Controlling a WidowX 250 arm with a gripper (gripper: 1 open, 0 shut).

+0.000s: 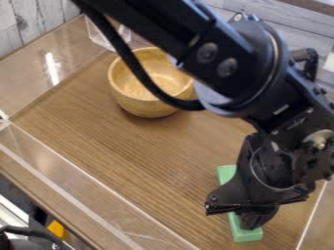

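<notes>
My gripper (245, 205) is down at the right front of the wooden table, over a green block (244, 228) that lies flat beneath it. The fingertips are close together and look shut, dark against the block's top. The block shows above and below the fingers; whether anything is between them is hidden.
A tan bowl (137, 96) sits at the back left. The middle and left of the table (98, 146) are otherwise bare. A clear raised edge runs along the left and front, and the arm covers much of the upper right.
</notes>
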